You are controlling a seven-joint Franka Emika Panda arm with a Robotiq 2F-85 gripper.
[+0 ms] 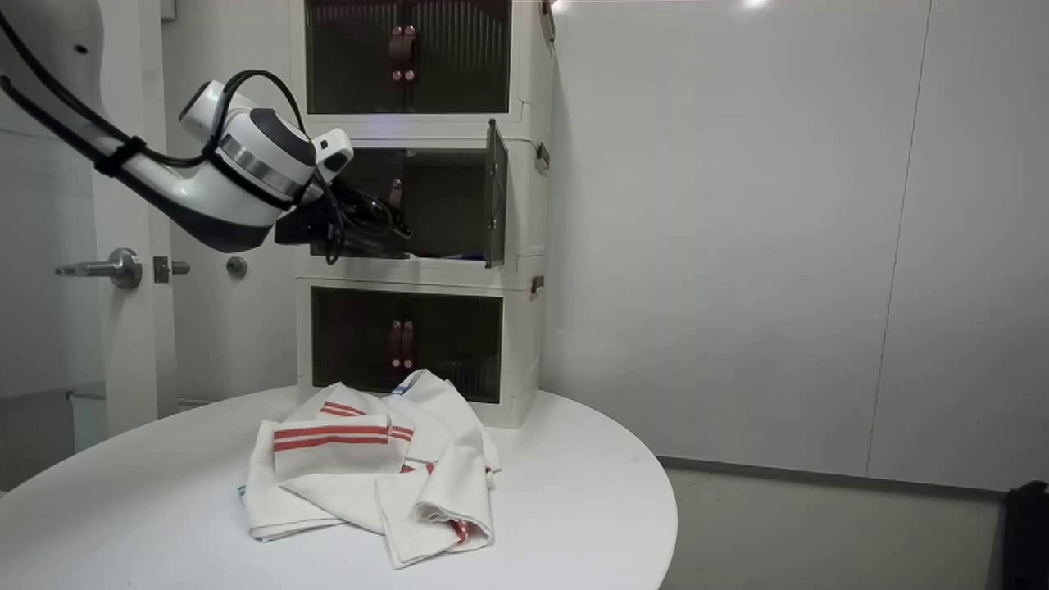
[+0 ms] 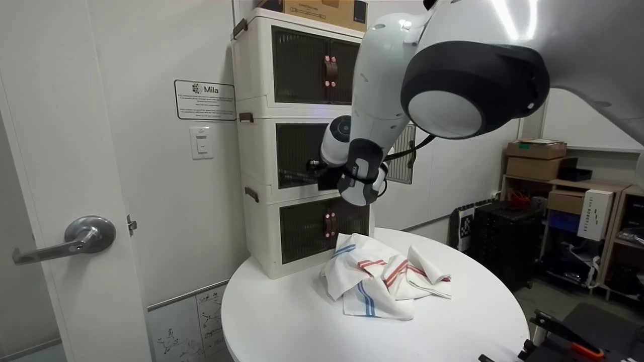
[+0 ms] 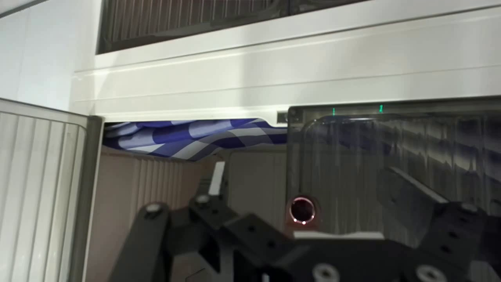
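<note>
A white cabinet stack (image 1: 526,197) stands at the back of the round table. In its middle unit the right door (image 1: 497,197) stands wide open, while the left door (image 3: 347,159) lies flat across its side, or nearly so. My gripper is in front of this left door, its fingers (image 3: 217,178) spread apart with nothing seen between them. The red-brown door handle (image 3: 301,211) shows in the gap. Whether a finger touches the door I cannot tell. Inside the unit lies a blue and white checked cloth (image 3: 188,136).
White towels (image 1: 344,492) with red and blue stripes lie crumpled on the round table (image 1: 580,501) below the arm. The upper doors (image 1: 452,59) and lower doors (image 1: 452,344) are shut. Free table surface lies to the right of the towels.
</note>
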